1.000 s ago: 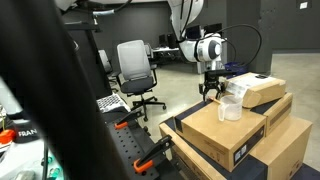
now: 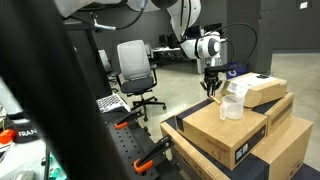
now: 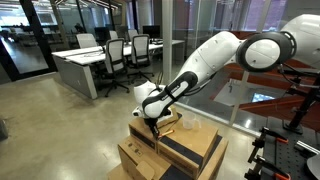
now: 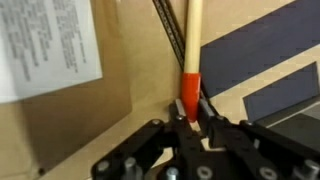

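Note:
In the wrist view, a pale wooden stick (image 4: 193, 35) with an orange-red end reaches down to my gripper. Its coloured end lies between the two dark fingertips, which stand close on either side; whether they press on it cannot be told. From the first exterior view, my gripper (image 2: 212, 96) is low near the back edge of a cardboard box top, beside a white translucent container (image 2: 232, 106). The second exterior view has the gripper (image 3: 155, 131) pointing down, with the container (image 3: 191, 132) to its right.
Cardboard boxes (image 2: 218, 127) are stacked around the work spot, with a taller box (image 2: 258, 92) behind the container. A printed white label (image 4: 48, 45) marks the box surface in the wrist view. An office chair (image 2: 136, 75) stands on open floor.
The white arm has shifted slightly while the gripper stays low by the box top. The white container and the boxes have not moved.

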